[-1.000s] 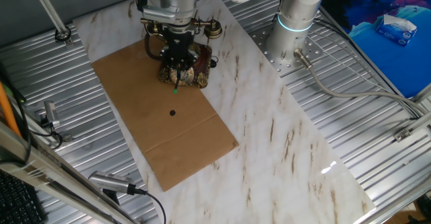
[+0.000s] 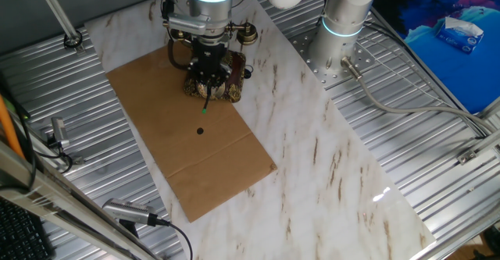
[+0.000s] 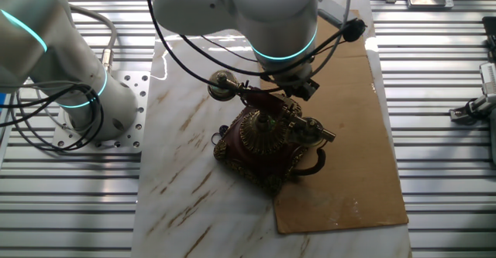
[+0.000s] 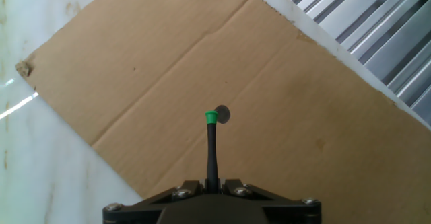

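My gripper is shut on a thin black stick (image 4: pixel 212 153) with a flared green tip (image 4: pixel 211 117). The stick points away from the fingers over the cardboard. A small dark round disc (image 4: pixel 223 114) lies on the brown cardboard (image 4: pixel 161 83), and in the wrist view the green tip partly overlaps its left side. From exterior view 1, the green tip (image 2: pixel 205 111) appears short of the disc (image 2: pixel 200 131); its height above the sheet is hard to judge. The arm hides most of the gripper in exterior view 2.
An ornate vintage telephone (image 3: pixel 263 138) stands near the gripper, overlapping the cardboard's edge, its handset across the top. The marble-patterned board (image 2: pixel 312 190) is clear on the base side. A metal-cased device (image 2: pixel 129 211) with a cable sits by the board's edge.
Over the last second, the gripper and stick shifted slightly towards the bottom of exterior view 1. Over the last second the gripper and stick have shifted slightly; disc, cardboard and telephone have not moved.
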